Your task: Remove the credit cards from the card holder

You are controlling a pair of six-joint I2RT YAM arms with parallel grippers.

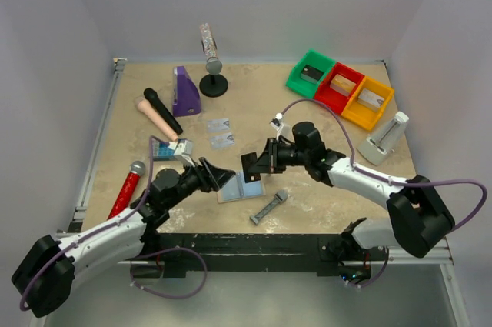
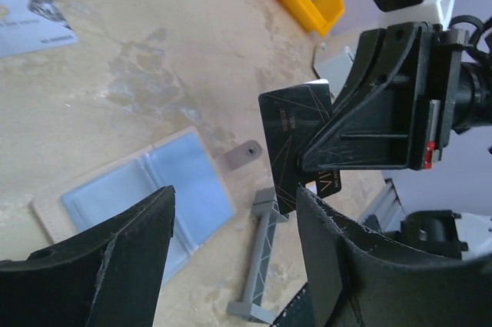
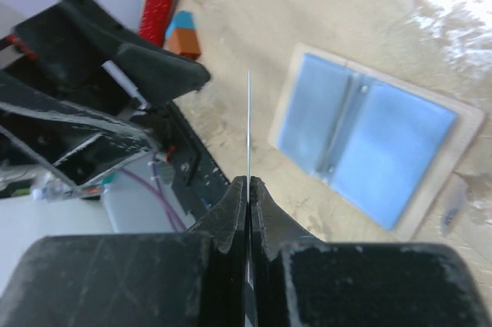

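Observation:
A black card point(image 2: 296, 142) with fine printing is pinched in my right gripper point(image 1: 263, 164), raised above the blue card holder point(image 3: 388, 142) on its pale board. The card shows edge-on between the shut fingertips in the right wrist view. My left gripper point(image 1: 217, 175) stands open at the holder's left, fingers empty, facing the raised card. Two pale cards point(image 1: 222, 140) lie on the table above the holder.
A grey tool point(image 1: 268, 208) lies below the holder. A red microphone point(image 1: 125, 192), blue block tray point(image 1: 161, 150), purple object point(image 1: 185, 96) and coloured bins point(image 1: 333, 101) stand around the table. The front right is fairly clear.

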